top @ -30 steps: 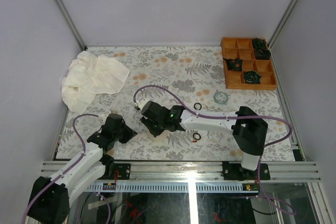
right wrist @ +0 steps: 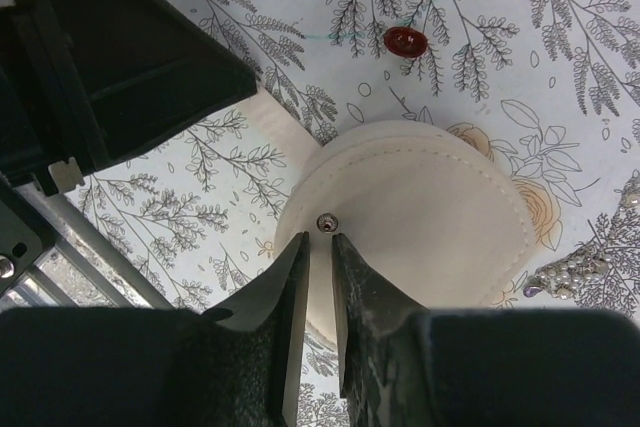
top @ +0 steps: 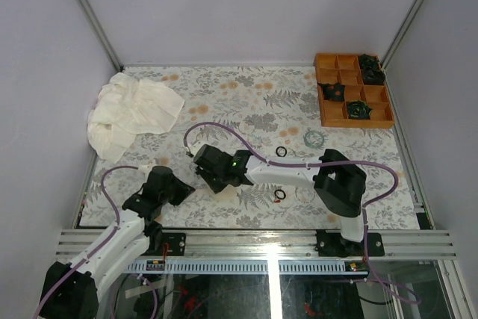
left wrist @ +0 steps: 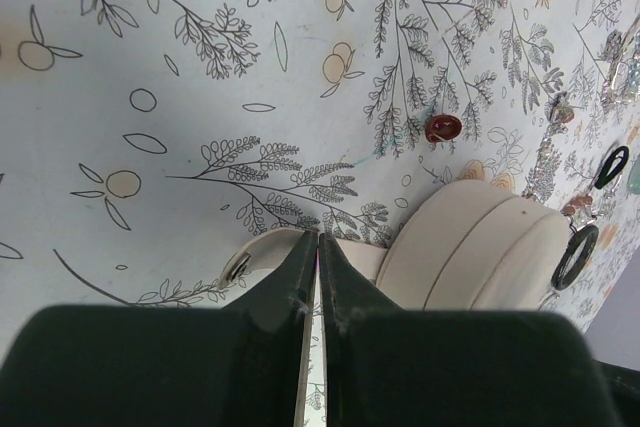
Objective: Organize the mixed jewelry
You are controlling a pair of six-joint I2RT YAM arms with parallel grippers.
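A cream pouch (right wrist: 420, 207) with a metal stud (right wrist: 327, 222) and a narrow strap (right wrist: 280, 125) lies on the floral cloth; in the top view the right arm mostly covers it. My left gripper is shut at the strap (left wrist: 362, 255), which shows on both sides of its fingertips; its curled end carries a metal snap (left wrist: 238, 267). Over the pouch, my right gripper stands slightly open, its fingertips beside the stud, nothing visible between them. Jewelry includes a red-brown ring (right wrist: 405, 42), a beaded piece (right wrist: 570, 275) and a black ring (top: 281, 152).
A wooden compartment box (top: 328, 113) holding several dark green items stands at the back right. Crumpled white cloth (top: 131, 113) lies at the left. A pale green bracelet (top: 314, 139) and another black ring (top: 279, 194) lie right of centre. The back middle is clear.
The right arm has shifted a little to the left, its elbow and gripper along with it. The left arm has hardly moved.
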